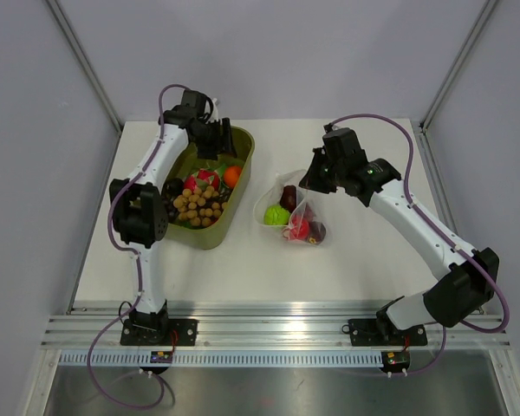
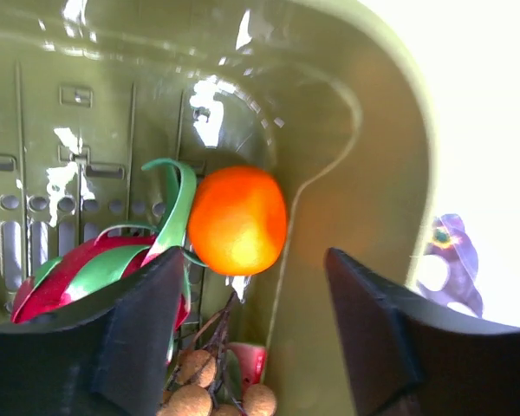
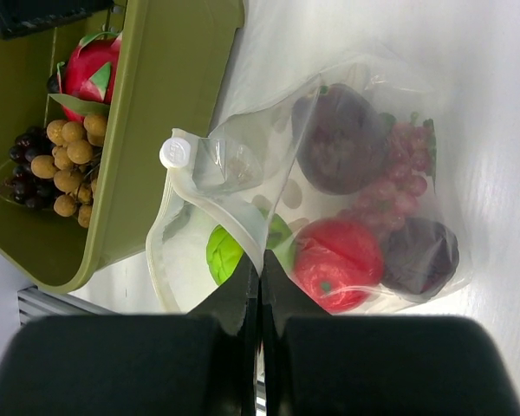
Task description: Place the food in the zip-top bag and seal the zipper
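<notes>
My left gripper hangs open over the green bin (image 1: 210, 236), above an orange fruit (image 2: 237, 221) beside a dragon fruit (image 2: 87, 277), with longans (image 1: 199, 208) and dark grapes (image 3: 30, 173) also in the bin. My right gripper is shut at the rim of the clear zip bag (image 3: 160, 243), whose plastic runs into its fingertips. The bag holds a green item (image 3: 225, 251), a red fruit (image 3: 338, 264), dark round items (image 3: 420, 256) and pink grapes (image 3: 403, 186).
The white table (image 1: 373, 260) is clear around the bag's front and right. The bin's high wall stands just left of the bag.
</notes>
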